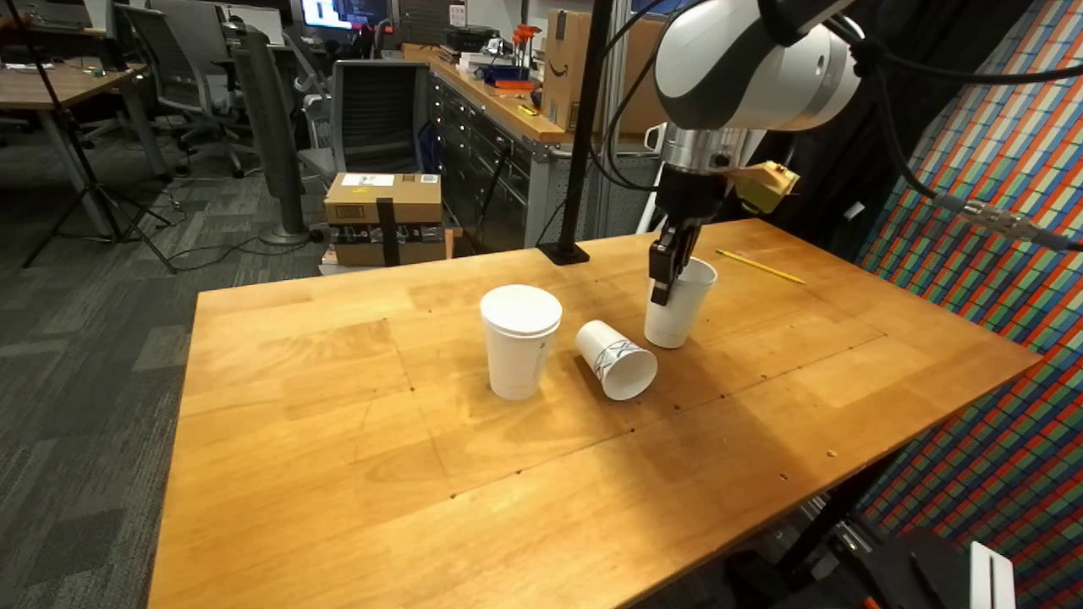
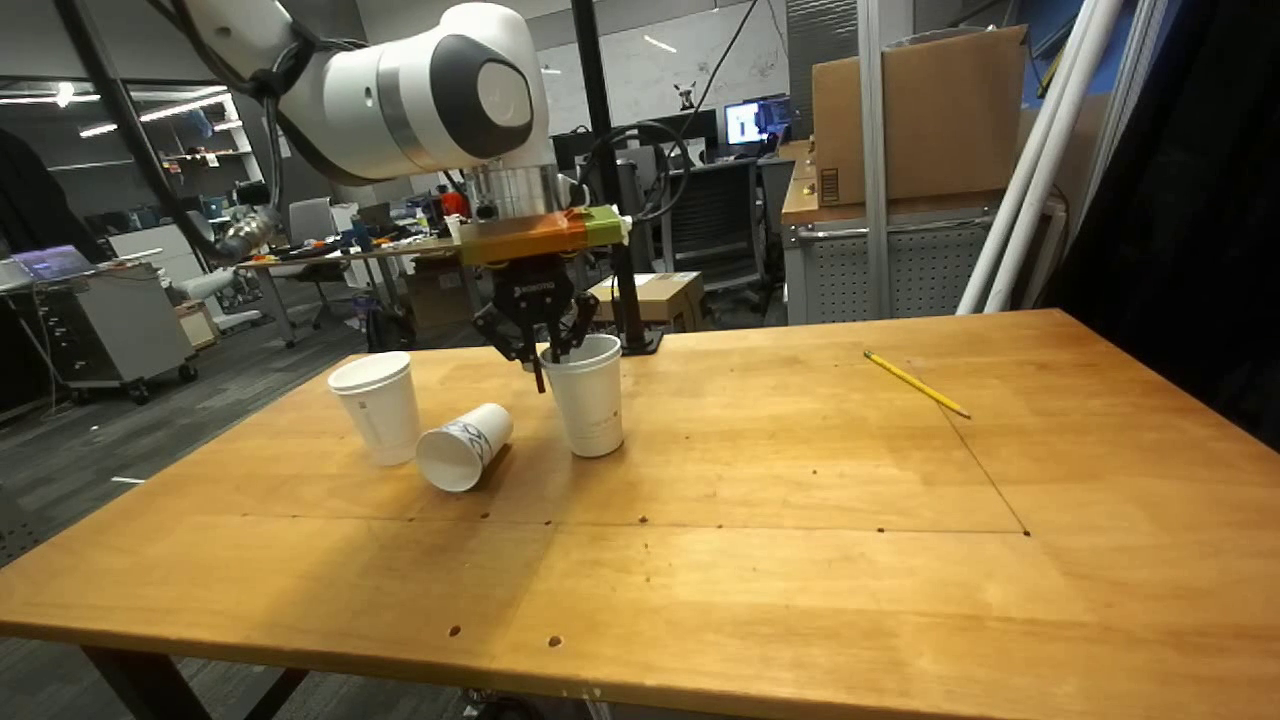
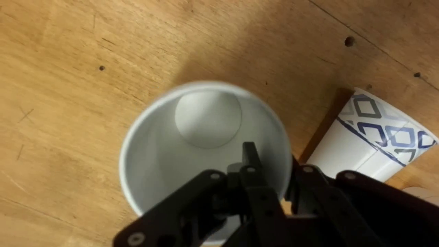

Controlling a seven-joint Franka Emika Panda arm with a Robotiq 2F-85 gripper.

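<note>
A white paper cup (image 2: 589, 402) stands upright on the table. My gripper (image 1: 665, 274) points down at its rim, on the side toward the other cups. In the wrist view, one finger (image 3: 250, 154) reaches inside the cup and the other is outside, so the cup wall runs between them. The fingers are part open, and some space shows between the inner finger and the wall. Beside it a smaller white cup (image 1: 615, 360) with a blue and grey pattern lies on its side. A taller white cup with a lid (image 1: 519, 343) stands upright beyond that one.
A yellow pencil (image 2: 917, 384) lies on the table away from the cups. A black post (image 1: 564, 253) rises from the table's edge near the gripper. The wooden table (image 1: 335, 457) is otherwise clear.
</note>
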